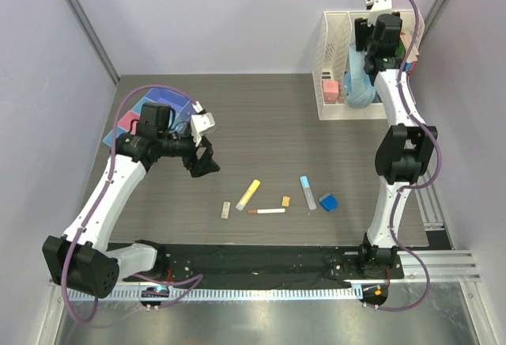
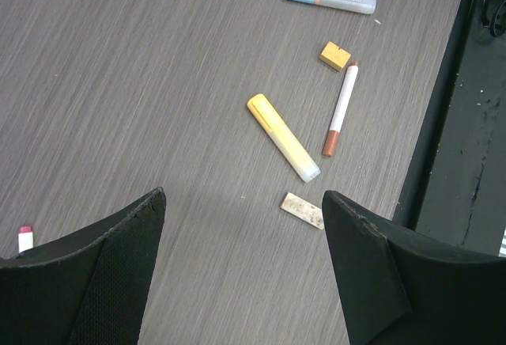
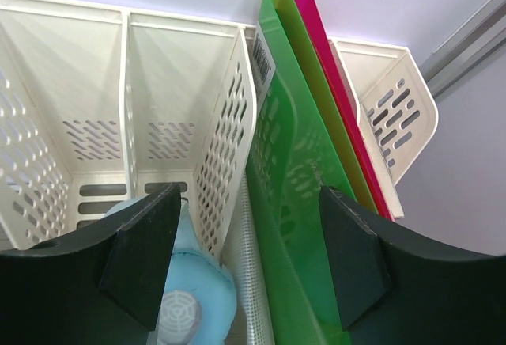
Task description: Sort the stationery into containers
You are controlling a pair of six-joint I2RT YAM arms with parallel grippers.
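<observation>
On the grey table lie a yellow highlighter (image 1: 247,195), a white-and-brown pen (image 1: 266,210), a blue highlighter (image 1: 307,193), a yellow eraser (image 1: 285,201), a blue sharpener (image 1: 328,202) and a white eraser (image 1: 226,210). My left gripper (image 1: 206,166) is open above the table, left of them. My right gripper is open over the white compartment basket (image 1: 341,111) at back right; in the right wrist view, a pale blue item and upright green and red folders (image 3: 296,155) stand in it, the green one beside the right finger.
A blue-and-pink compartment box (image 1: 173,97) sits at back left, partly behind my left arm. A pink item (image 1: 330,91) is in the white basket. The table's middle is clear.
</observation>
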